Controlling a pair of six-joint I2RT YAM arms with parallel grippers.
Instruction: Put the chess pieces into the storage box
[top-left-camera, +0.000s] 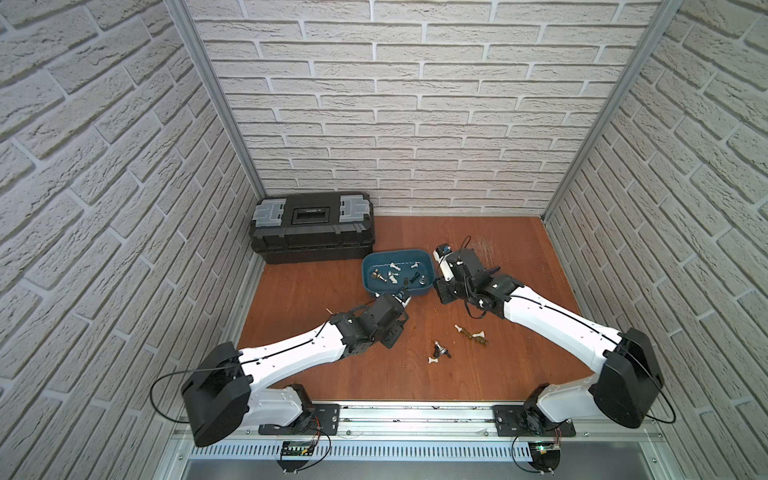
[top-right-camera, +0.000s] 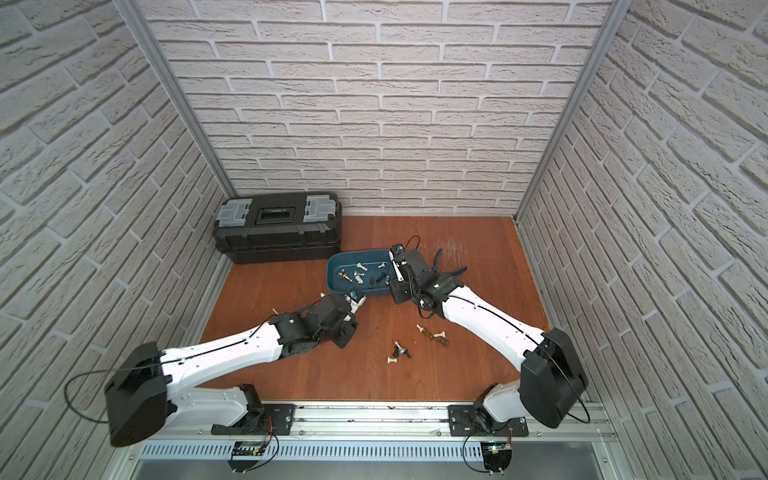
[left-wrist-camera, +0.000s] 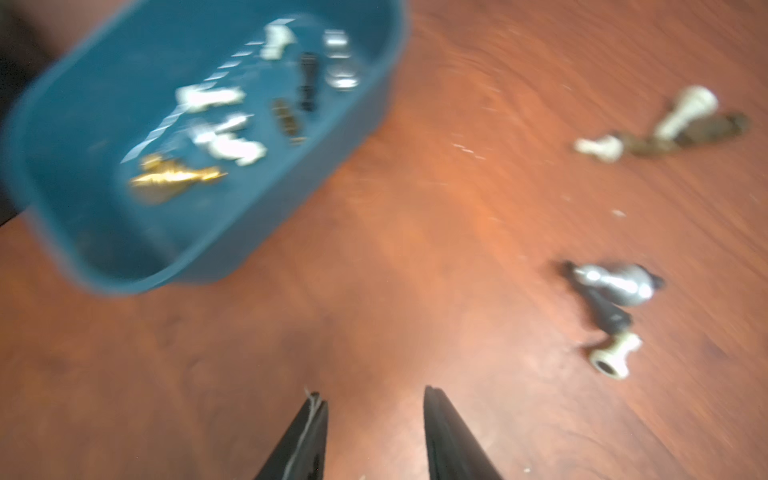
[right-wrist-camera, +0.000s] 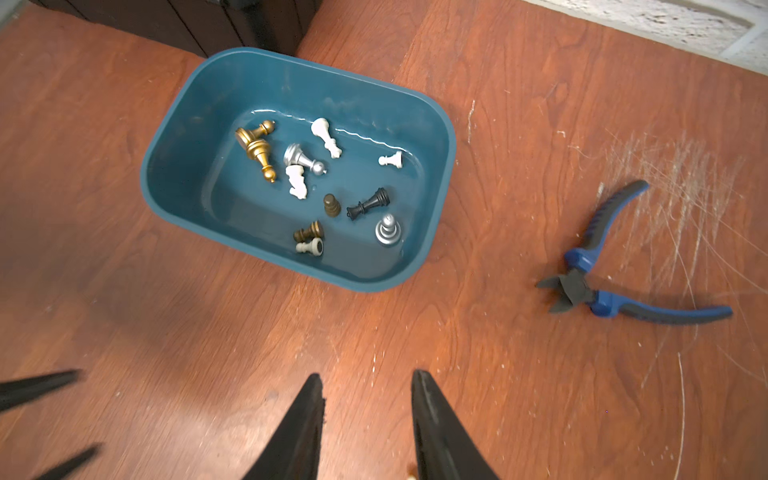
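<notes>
The teal box (right-wrist-camera: 297, 267) holds several white, gold, silver and black chess pieces. Loose pieces lie in two groups on the table: a silver piece (left-wrist-camera: 620, 284) with a black piece (left-wrist-camera: 602, 308) and a white one (left-wrist-camera: 613, 357), and, farther right, white pieces (left-wrist-camera: 680, 112) with brownish ones (left-wrist-camera: 712, 130). My left gripper is open and empty above the table, in front of the box. My right gripper is open and empty, above the table at the box's front right.
A black toolbox (top-left-camera: 310, 236) stands at the back left. Blue-handled pliers (right-wrist-camera: 600, 295) lie right of the box. The front of the table between box and loose pieces is bare.
</notes>
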